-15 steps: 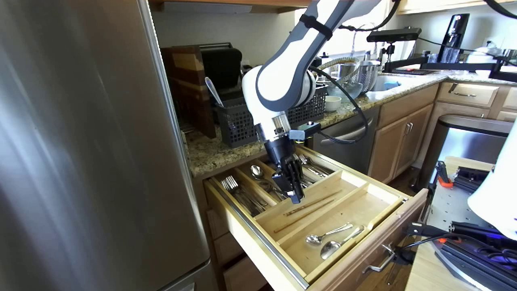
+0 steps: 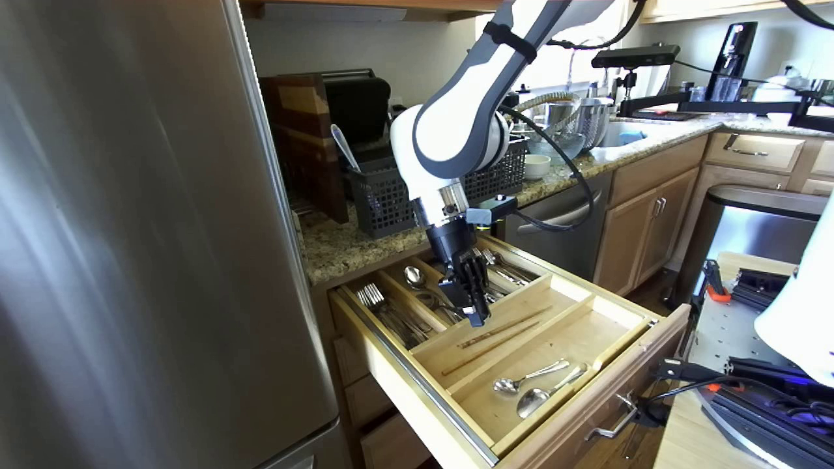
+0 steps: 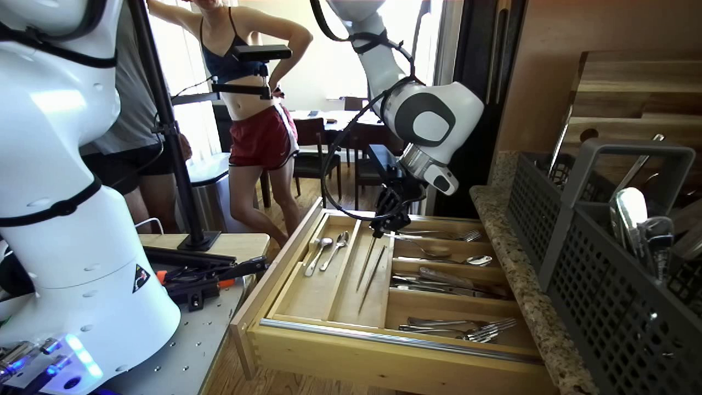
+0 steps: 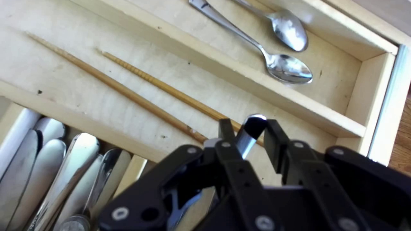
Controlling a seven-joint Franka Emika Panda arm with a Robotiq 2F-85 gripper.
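My gripper is shut on the end of a shiny metal utensil (image 4: 245, 143), gripped between its two black fingers. In exterior view 2 this utensil seems to slope from the fingertips towards the middle compartment; its far end is hard to make out, so I cannot tell its kind for certain. In exterior view 1 the gripper (image 2: 477, 319) points down over the divider beside the chopstick compartment. Two wooden chopsticks (image 4: 127, 91) lie apart and roughly parallel there. Two metal spoons (image 4: 289, 69) rest in the front compartment.
The open drawer (image 2: 391, 383) has wooden dividers between its compartments. Forks (image 2: 373, 299), another spoon (image 2: 414, 275) and knives (image 4: 50, 165) fill the rear ones. A grey utensil basket (image 2: 380, 204) stands on the counter behind. Bare wood surrounds the front spoons.
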